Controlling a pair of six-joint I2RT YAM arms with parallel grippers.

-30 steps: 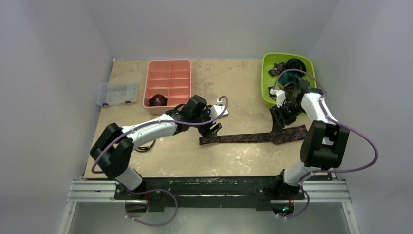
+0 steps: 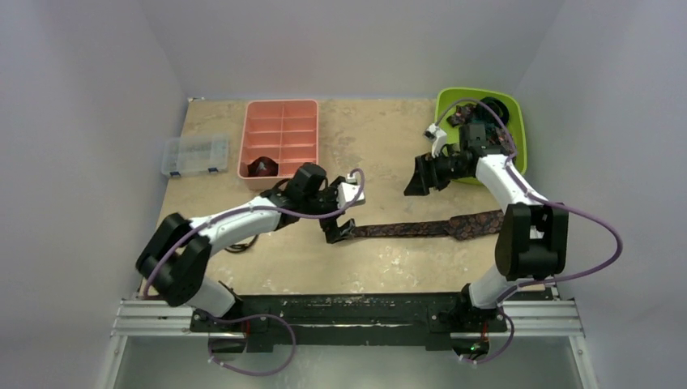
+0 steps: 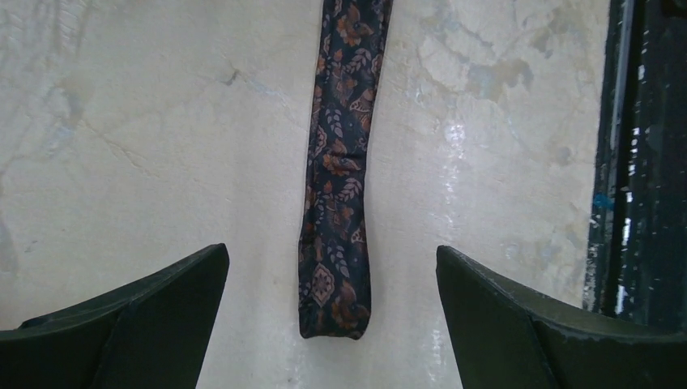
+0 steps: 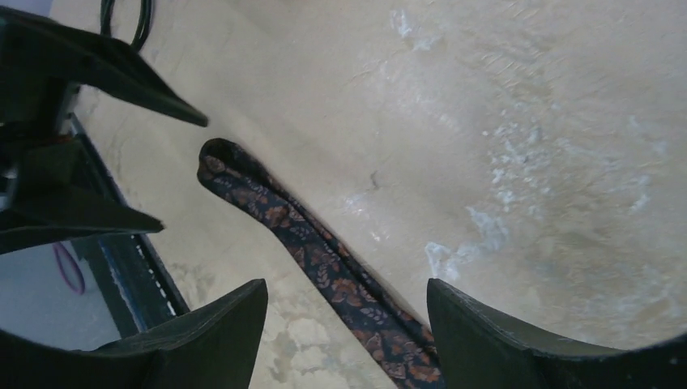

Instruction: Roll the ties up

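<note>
A dark floral tie (image 2: 405,230) lies stretched left to right across the front half of the table, its wide end at the right. In the left wrist view the tie's narrow end (image 3: 334,292) rests flat between the spread fingers of my left gripper, touching neither. My right gripper hovers above the table behind the tie, its fingers apart with nothing between them. The right wrist view shows the narrow end of the tie (image 4: 283,215) from the side, near the left gripper's fingers (image 4: 113,219).
A pink divided box (image 2: 282,109) at the back left holds a dark rolled item (image 2: 262,167). Beside it is a clear plastic case (image 2: 195,156). The green basket (image 2: 444,104) with dark cloth stands at the back right. Bare table (image 2: 377,154) lies between the containers.
The left gripper moved a little left, over the tie's end. My right gripper has moved away from the wide end, back and to the left.
</note>
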